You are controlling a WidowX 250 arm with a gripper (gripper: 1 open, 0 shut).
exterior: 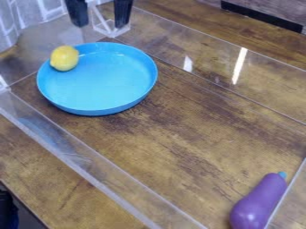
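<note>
A blue round tray [102, 85] sits on the wooden surface at the upper left, with a yellow lemon-like object [64, 57] on it near its left rim. The black gripper [100, 14] is at the top edge above the tray, mostly cut off by the frame, its two fingers apart. Nothing shows between the visible finger ends. A purple eggplant [259, 203] lies at the lower right.
Clear plastic walls [72, 156] run along the left and right of the wooden surface. The middle of the surface [203, 125] is free.
</note>
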